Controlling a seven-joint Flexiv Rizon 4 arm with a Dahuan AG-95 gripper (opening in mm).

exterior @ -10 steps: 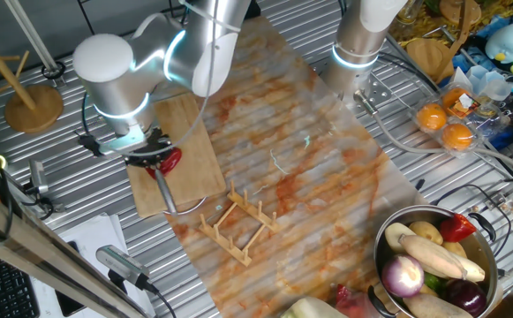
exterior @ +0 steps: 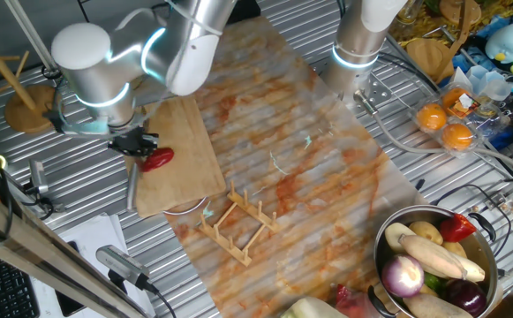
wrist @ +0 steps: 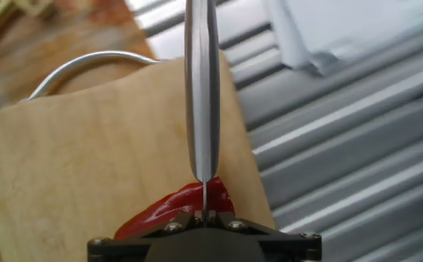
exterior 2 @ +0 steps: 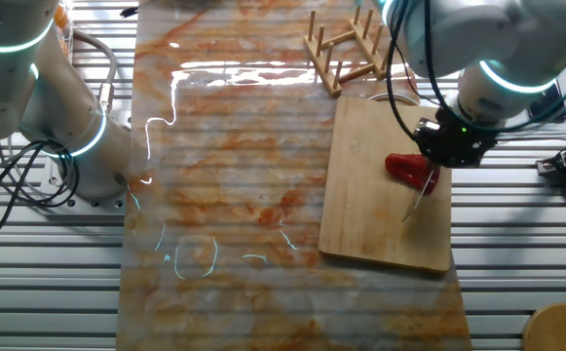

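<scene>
My gripper is shut on a metal knife near the left edge of the board in exterior view 1. The knife's thick silver handle (wrist: pixel 202 94) extends upward in the wrist view, and its thin blade (exterior 2: pixel 418 198) shows on the gripper's other side in exterior view 2. A glossy red pepper (exterior: pixel 157 159) is stuck on the knife over the wooden cutting board (exterior: pixel 181 168), right at the gripper. In the wrist view the pepper (wrist: pixel 167 207) is partly hidden behind the gripper and knife. The blade touches the pepper.
A wooden peg rack (exterior: pixel 241 228) stands just off the board's end. At the lower right of exterior view 1, a steel pot (exterior: pixel 381 256) holds several vegetables. My own arm's base (exterior: pixel 349 75) rises at the table's far side. The marbled surface between is mostly clear.
My gripper and the knife have shifted left in exterior view 1, towards the board's outer edge. More of the pepper shows, and it appears slightly farther left.
</scene>
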